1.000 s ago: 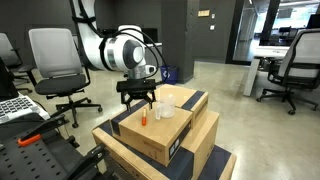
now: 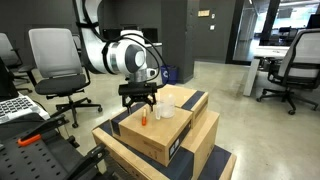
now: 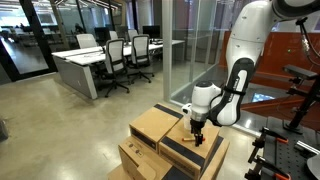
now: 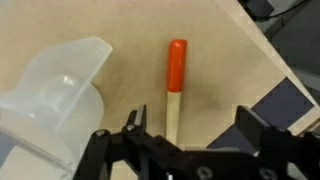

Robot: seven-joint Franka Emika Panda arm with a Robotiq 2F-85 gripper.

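A slim stick (image 4: 174, 88), red at one end and pale wood along the rest, lies on a brown cardboard box (image 2: 168, 135). In the wrist view its pale end runs down between the fingers of my gripper. The fingers are open, with a finger on each side of the stick and nothing gripped. From exterior view 1, my gripper (image 2: 139, 102) hangs over the box just behind the stick (image 2: 144, 121). A translucent plastic cup (image 4: 52, 100) is on the box to the left of the stick in the wrist view.
More cardboard boxes (image 2: 205, 140) stand around the one bearing the stick. A dark square patch (image 4: 282, 105) marks the box bottom right of the stick in the wrist view. Office chairs (image 2: 297, 72) and open floor lie beyond.
My gripper has come down slightly toward the box. The stick and the cup have stayed where they were.
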